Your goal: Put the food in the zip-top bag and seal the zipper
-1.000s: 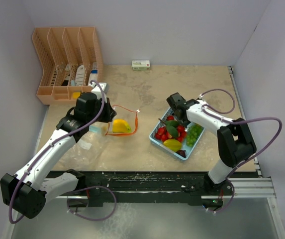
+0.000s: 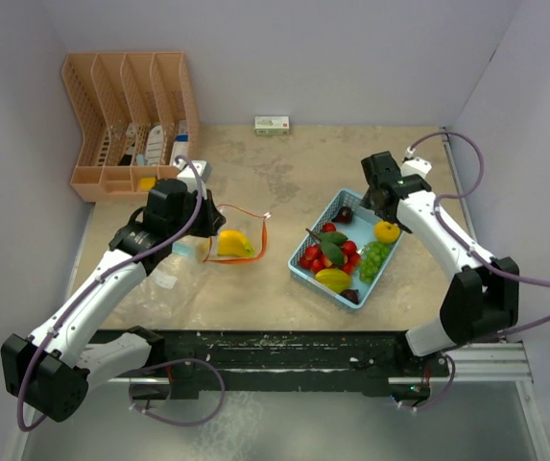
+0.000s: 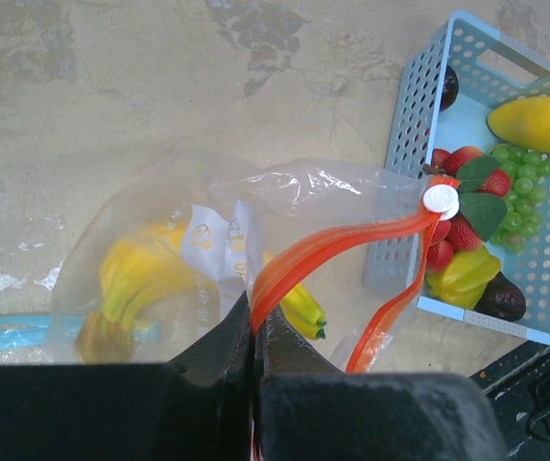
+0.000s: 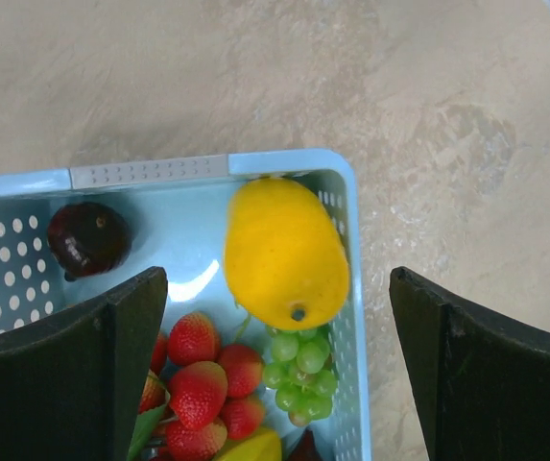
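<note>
A clear zip bag (image 3: pixel 159 250) with an orange zipper and round white slider (image 3: pixel 441 200) holds yellow food (image 2: pixel 235 244) inside. My left gripper is shut on the bag's edge at the orange strip. The blue basket (image 2: pixel 299 274) holds strawberries (image 4: pixel 198 392), grapes (image 4: pixel 300 379), a dark fruit (image 4: pixel 88 237) and a round yellow fruit (image 4: pixel 284 252). My right gripper is open above the basket's back end, over that yellow fruit, with nothing between its fingers.
A peach-coloured divided organizer (image 2: pixel 131 106) stands at the back left, a small white box (image 2: pixel 272 125) at the back centre. The table between bag and basket, and behind them, is clear. Walls border both sides.
My right arm has moved right and toward the back, uncovering the yellow fruit at the basket's back right in the top view. The left arm is still.
</note>
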